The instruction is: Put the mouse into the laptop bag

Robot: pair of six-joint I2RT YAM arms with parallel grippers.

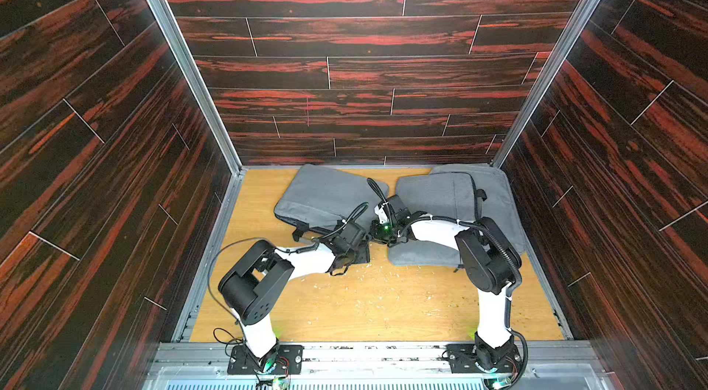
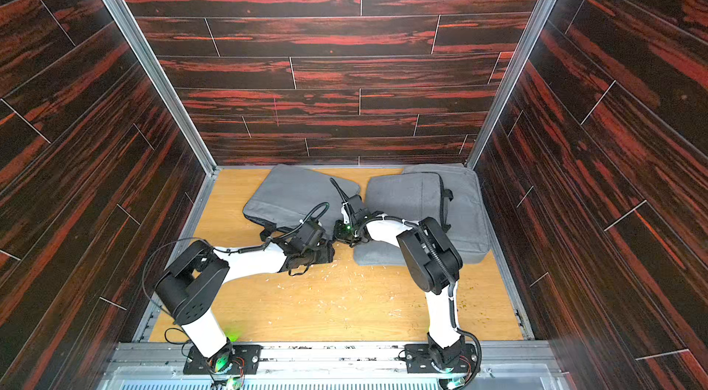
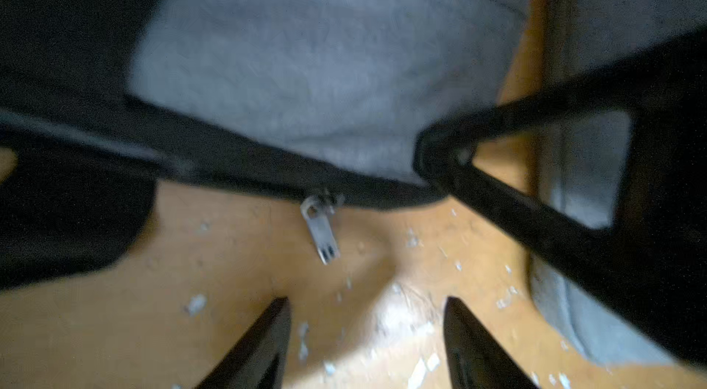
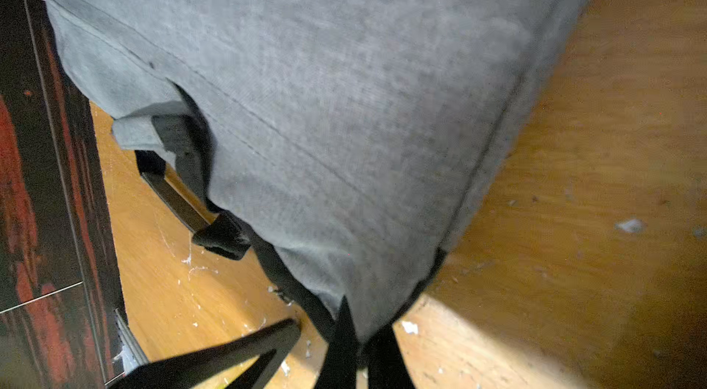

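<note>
A grey bag lies flat at the back left of the table, a black zip along its near edge. The fingers of my right gripper are closed on the bag's near right corner. In the left wrist view a metal zip pull hangs from that edge. Just in front of it, my left gripper stands open, its fingers apart over bare wood. No mouse shows in any view; I cannot tell whether it is inside a bag or hidden by the arms.
Two more grey bags, one overlapping the other, spread over the right side, partly under my right arm. Bare table with small white scraps lies in front. Both grippers are close together near the middle. Dark walls enclose the table.
</note>
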